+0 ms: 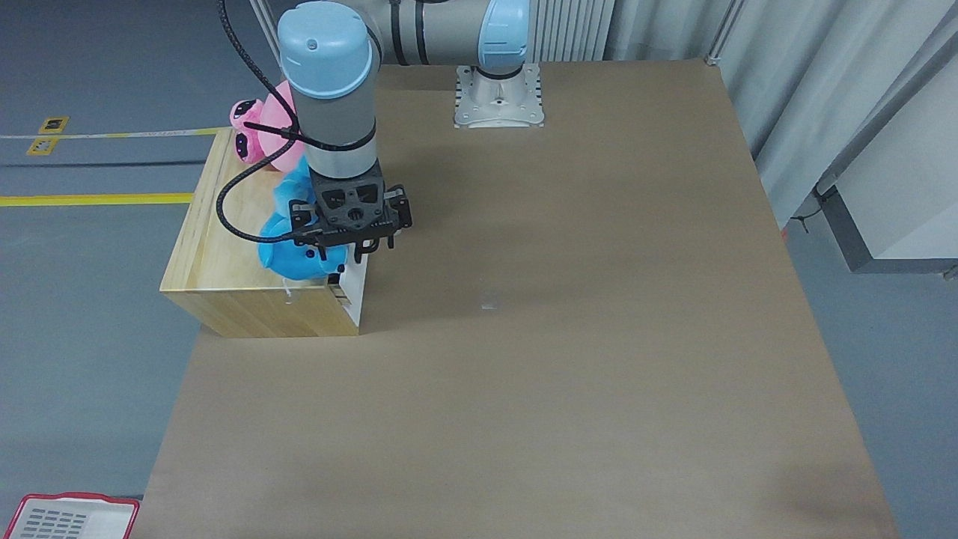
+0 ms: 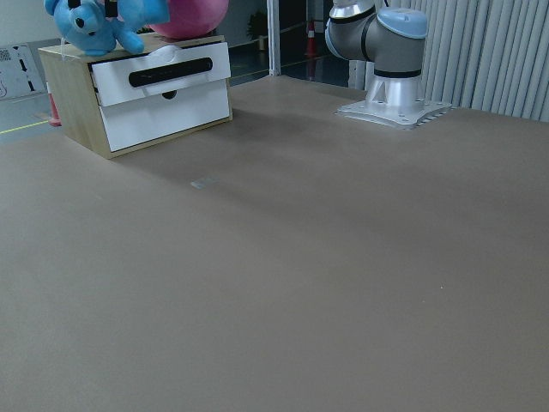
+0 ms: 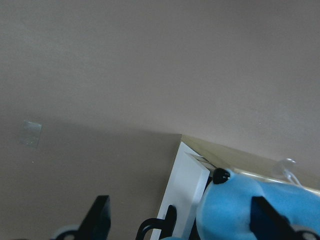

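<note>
A blue plush toy (image 1: 278, 256) lies on top of a wooden cabinet (image 1: 193, 242) with white drawer fronts (image 2: 163, 116) and a dark handle. My black gripper (image 1: 352, 241) is over the toy at the drawer side of the cabinet. In the wrist view the toy (image 3: 230, 210) sits at the lower right, with one dark finger against it and the other finger over the table side, apart from it. The fingers stand apart. In the left view the toy (image 2: 86, 26) rests at the cabinet's top edge.
A pink plush (image 1: 283, 108) sits at the cabinet's back. The brown table (image 1: 620, 314) is bare across its middle and right. The robot base (image 1: 498, 108) stands at the back. A red-rimmed basket (image 1: 72, 512) is at the lower left, beside the table.
</note>
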